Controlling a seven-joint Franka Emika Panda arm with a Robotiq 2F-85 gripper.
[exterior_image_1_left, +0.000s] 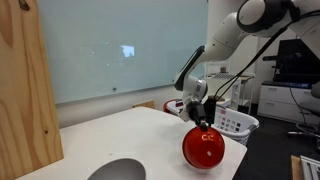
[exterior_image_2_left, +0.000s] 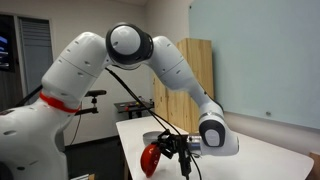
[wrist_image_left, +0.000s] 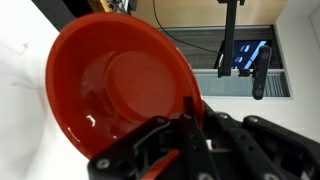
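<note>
A round red bowl (exterior_image_1_left: 203, 148) is held on its edge, tilted up, near the right side of the white table. My gripper (exterior_image_1_left: 207, 122) is shut on its upper rim. In exterior view 2 the red bowl (exterior_image_2_left: 150, 158) shows side-on below the gripper. The inside of the bowl (wrist_image_left: 115, 80) fills much of the wrist view and looks empty; its rim runs down to the gripper's dark fingers (wrist_image_left: 180, 140). A grey bowl (exterior_image_1_left: 118, 170) rests on the table at the front, left of the red one.
A white laundry basket (exterior_image_1_left: 235, 122) stands behind the arm at the right. The table (exterior_image_1_left: 110, 135) is bare across its middle and back. A wooden panel (exterior_image_1_left: 30, 80) rises at the left.
</note>
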